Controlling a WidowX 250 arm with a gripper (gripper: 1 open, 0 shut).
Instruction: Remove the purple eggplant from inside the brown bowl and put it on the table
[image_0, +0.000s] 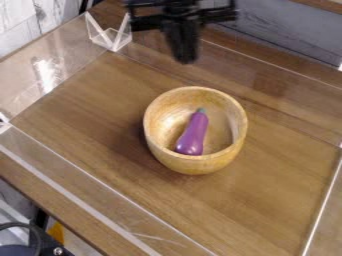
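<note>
The purple eggplant lies inside the brown bowl, its narrow stem end pointing toward the far side. In the middle of the wooden table, the bowl stands upright. My gripper is a dark, blurred shape at the top of the view, up and away from the bowl. It is clear of the eggplant, and no object shows at it. Motion blur hides how its fingers stand.
A clear plastic-like holder stands at the upper left. Bare wooden table lies open left of the bowl, with more free surface at its right and front. Pale edges run along the table's left and right sides.
</note>
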